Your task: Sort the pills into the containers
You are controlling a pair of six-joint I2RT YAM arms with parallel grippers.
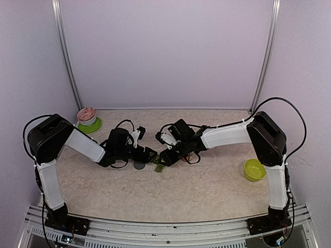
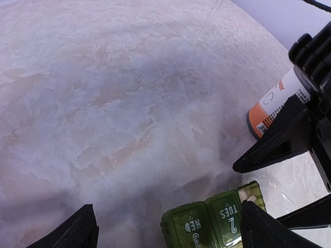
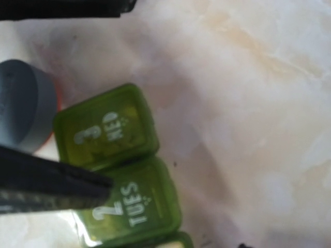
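Observation:
A green weekly pill box (image 2: 194,225) lies mid-table, its WED and TUES lids shut in the wrist views. Past TUES, the end compartment (image 2: 251,195) shows something pale; what it is cannot be told. My left gripper (image 1: 150,154) stands open at the box, one finger (image 2: 72,230) clear of it and the other over the TUES side. From the right, my right gripper (image 1: 162,158) reaches to the end compartment, its fingers (image 2: 282,139) apart; any small pill between them is hidden. A green piece (image 1: 159,168) shows just below the grippers.
A grey-capped bottle (image 3: 23,103) stands by the left gripper. An orange-labelled bottle (image 2: 279,101) is behind the right fingers. A yellow-green bowl (image 1: 254,169) sits far right; a green plate (image 1: 90,127) with a patterned bowl (image 1: 86,114) is back left. The front table is clear.

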